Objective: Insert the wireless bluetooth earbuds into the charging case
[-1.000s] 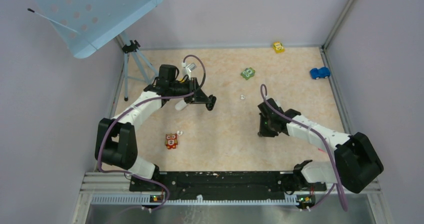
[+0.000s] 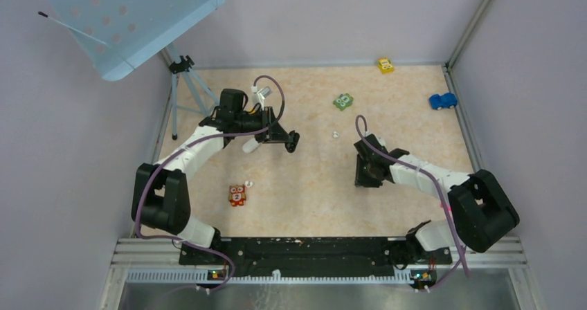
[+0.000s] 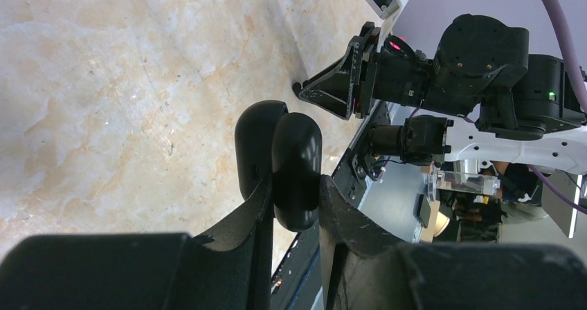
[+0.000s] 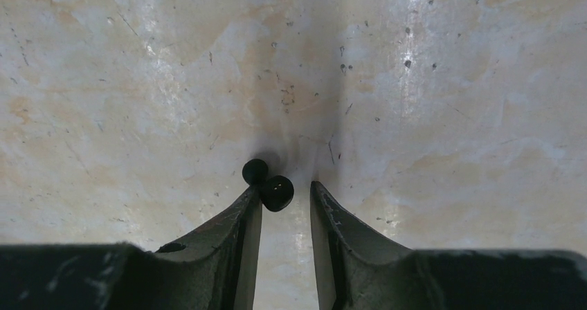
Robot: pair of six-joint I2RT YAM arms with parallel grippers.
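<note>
The black charging case (image 3: 296, 171) hangs above the table in my left gripper, which is shut on it; its lid looks raised. In the right wrist view, a black earbud (image 4: 277, 194) is at the tip of my right gripper's left finger, with a smaller dark round part (image 4: 255, 171) just behind it on the pale tabletop. My right gripper has its fingers apart, with a gap on the right side of the earbud. In the top view it is low over the right middle of the table, and the earbud is hidden.
An owl toy (image 2: 237, 195) lies at the near left, a green toy (image 2: 343, 101) at the back middle, a yellow toy (image 2: 385, 66) and a blue car (image 2: 442, 101) at the back right. Small white items (image 2: 336, 135) lie on the table. The centre is mostly clear.
The right arm has shifted slightly toward the back and left of the table. The left arm and the case look unmoved.
</note>
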